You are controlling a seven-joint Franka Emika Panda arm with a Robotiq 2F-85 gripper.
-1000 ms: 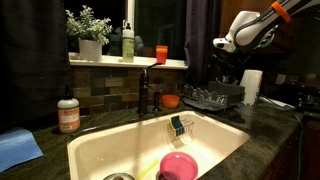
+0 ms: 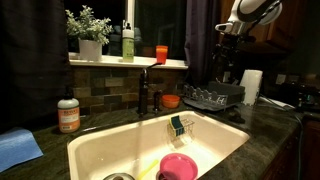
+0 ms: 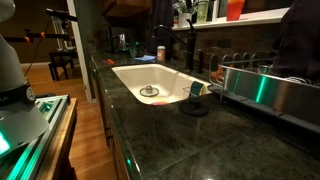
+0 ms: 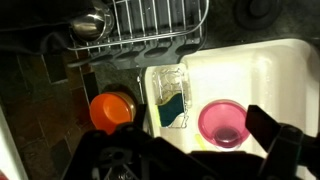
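My gripper is open, with dark fingers wide apart and nothing between them. In exterior view 1 the arm hangs at the upper right, high above the dish rack (image 2: 215, 97). A pink bowl (image 4: 224, 124) lies in the white sink (image 4: 290, 75), seen beyond the fingers in the wrist view. The wire caddy (image 4: 167, 80) at the sink's edge holds a dark blue-green and yellow sponge (image 4: 171, 110). An orange bowl (image 4: 110, 112) stands on the counter beside the faucet.
On the window sill are a plant (image 2: 90, 32), a green bottle (image 2: 128, 41) and a red cup (image 2: 161, 54). A soap bottle (image 2: 68, 112) and blue cloth (image 2: 17, 148) lie left of the sink. The faucet (image 2: 145, 88) rises behind it. A metal vessel (image 4: 92, 20) sits by the rack.
The arm has risen over the last second, its wrist shifting slightly right in exterior view 1. The bowls, the caddy and the other objects have stayed where they were.
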